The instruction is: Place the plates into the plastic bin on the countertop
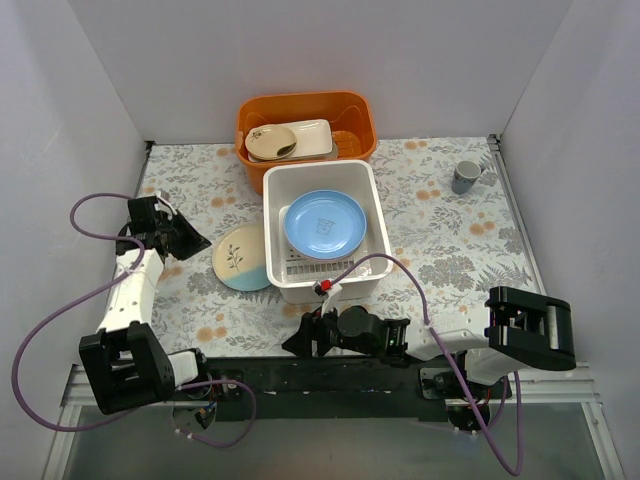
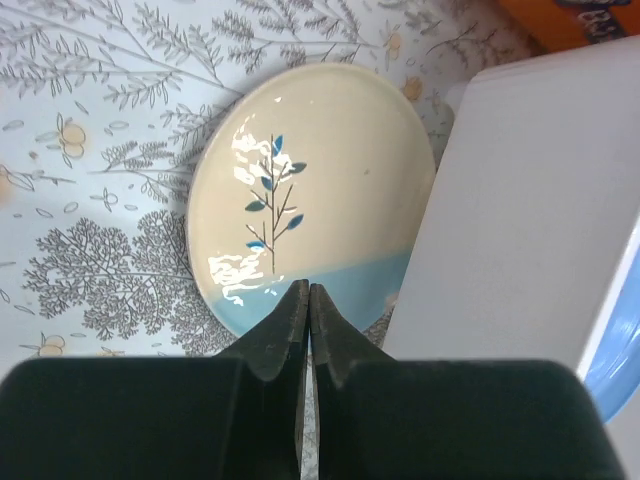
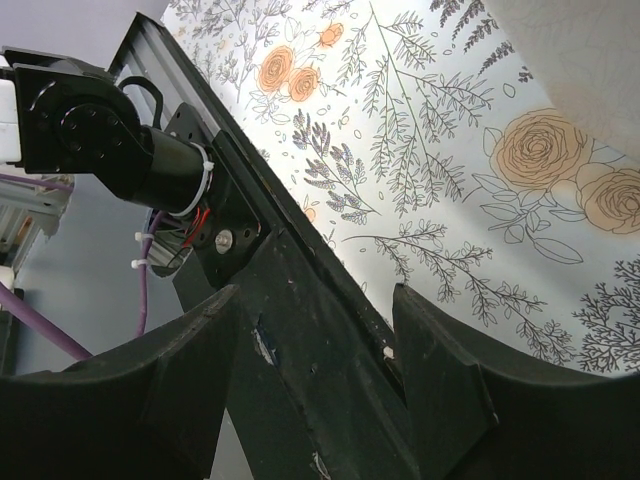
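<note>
A cream plate with a blue band and leaf sprig (image 1: 240, 258) lies flat on the patterned countertop, close against the left side of the white plastic bin (image 1: 275, 215). My left gripper (image 1: 209, 243) is just left of this plate; in the left wrist view its fingertips meet, with nothing between them, and the plate (image 2: 330, 180) shows past them. A blue plate (image 1: 325, 225) is inside the white bin. My right gripper (image 1: 296, 348) is at the front edge of the counter, and the right wrist view shows its fingers (image 3: 200, 350) wide apart and empty.
Behind the white bin, an orange tub (image 1: 350, 115) holds a cream dish (image 1: 270, 141) and a white tray (image 1: 312, 138). A grey mug (image 1: 465, 177) stands far right. Counter to the right of the bin is clear except for the grey mug. A purple cable (image 1: 385, 257) crosses the bin's front.
</note>
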